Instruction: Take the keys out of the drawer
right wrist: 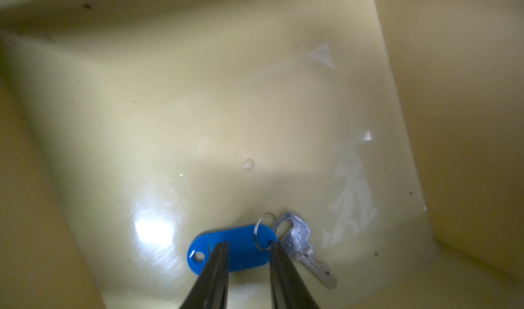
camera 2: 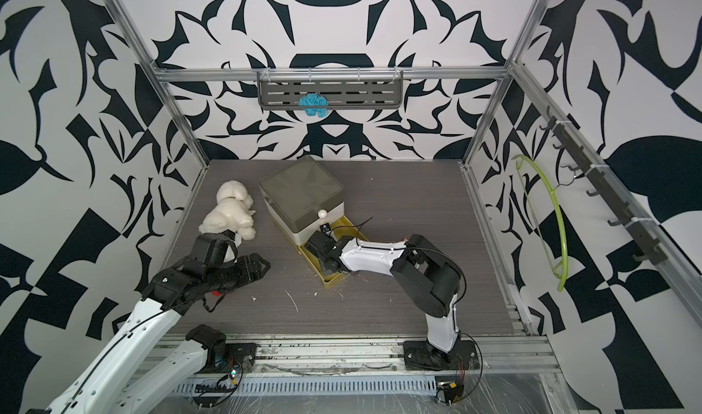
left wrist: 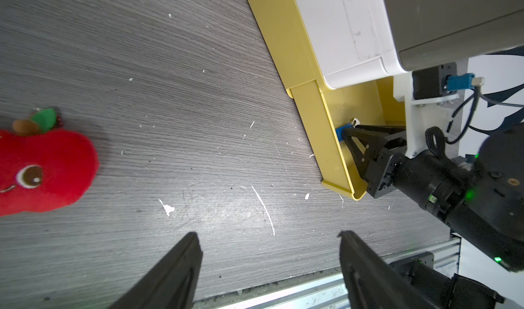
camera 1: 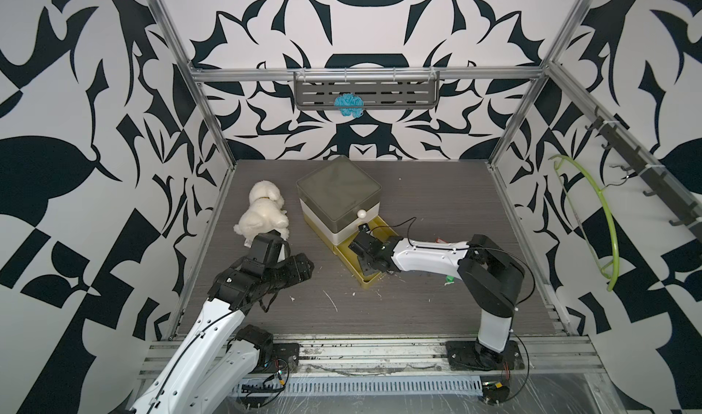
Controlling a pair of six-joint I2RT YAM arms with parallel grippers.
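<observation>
The keys [right wrist: 300, 243], with a ring and blue tag [right wrist: 234, 243], lie on the floor of the open yellow drawer [right wrist: 245, 101] under the grey-topped box [camera 1: 338, 187]. My right gripper reaches down into the drawer, its part-open fingertips at the blue tag; contact is unclear. My left gripper hangs over the bare table left of the drawer, open with nothing between its fingers.
A cream plush dog [camera 1: 261, 209] sits left of the box. A red plush apple [left wrist: 49, 167] lies beneath the left arm. The table front between apple and drawer is clear.
</observation>
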